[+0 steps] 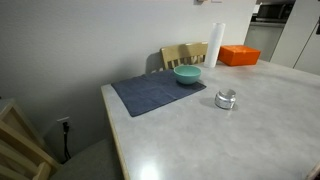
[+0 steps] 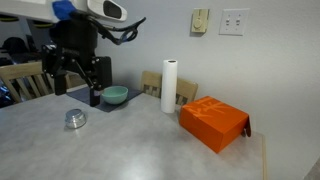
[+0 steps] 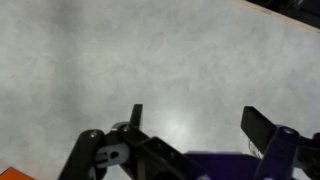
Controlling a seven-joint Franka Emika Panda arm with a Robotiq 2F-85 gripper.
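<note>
My gripper hangs over the bare table, its two black fingers spread wide with nothing between them. In exterior view 2 the arm reaches in from the upper left, and the gripper is above the table. A small shiny metal bowl rests on the tabletop; exterior view 2 shows this metal bowl behind and below the gripper in the picture. A green bowl stands upright at the edge of a dark blue cloth.
An orange box and a white paper roll stand toward the table's back. A wooden chair is behind the table. Open tabletop lies in front of the metal bowl.
</note>
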